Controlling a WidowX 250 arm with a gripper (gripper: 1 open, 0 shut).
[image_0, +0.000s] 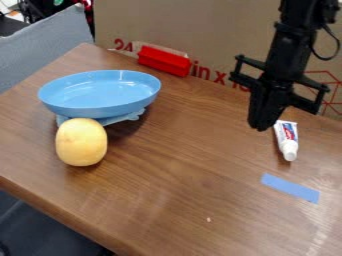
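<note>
My black gripper hangs over the right part of the wooden table, shut with nothing visible between its fingers, just left of and above a white tube with printing on it. A blue bowl sits at the left on a light blue support, with a yellow potato-like object in front of it. A red box-like object lies at the back.
A cardboard box stands along the back. A strip of blue tape is on the table at the right. The middle and front of the table are clear.
</note>
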